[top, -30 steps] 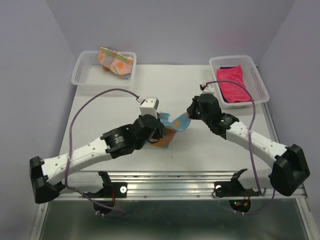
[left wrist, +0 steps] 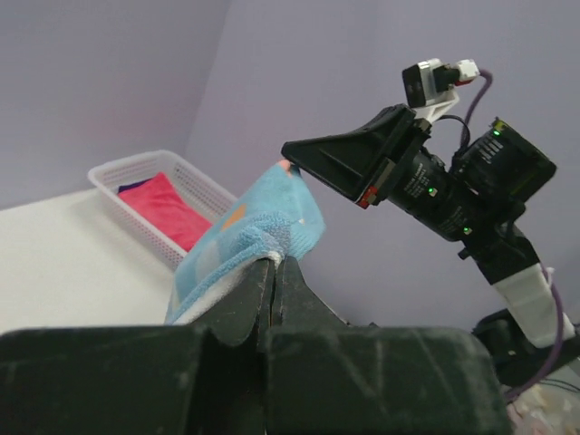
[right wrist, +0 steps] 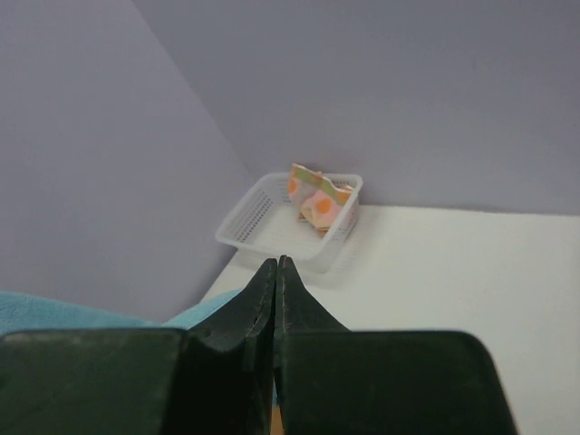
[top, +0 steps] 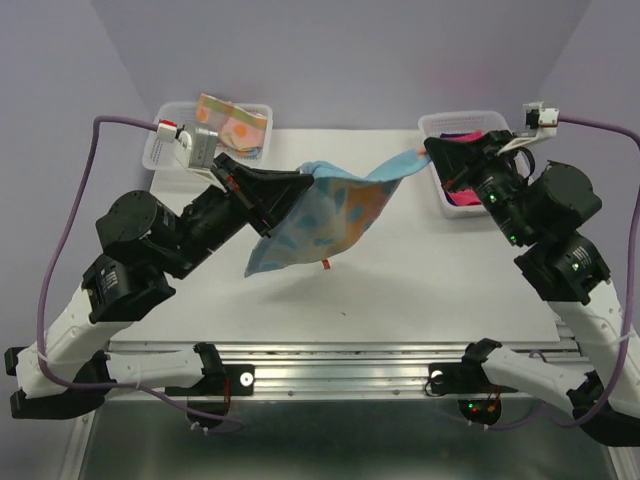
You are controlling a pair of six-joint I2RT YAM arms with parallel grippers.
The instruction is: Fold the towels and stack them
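A light blue towel with blue and orange spots (top: 325, 215) is stretched in the air between my grippers, hanging over the white table. My left gripper (top: 305, 180) is shut on one end of it, with cloth bunched at the fingertips in the left wrist view. My right gripper (top: 428, 150) is shut on the other corner, seen at the towel's upper tip in the left wrist view. In the right wrist view the towel (right wrist: 72, 313) shows behind the shut fingers.
A white basket (top: 165, 150) with folded spotted towels (top: 230, 125) stands back left. Another basket (top: 480, 120) with a pink towel (top: 465, 198) is back right. The table between them is clear.
Both grippers have risen toward the top camera and spread apart with the towel, which now hangs stretched out between them, higher above the table.
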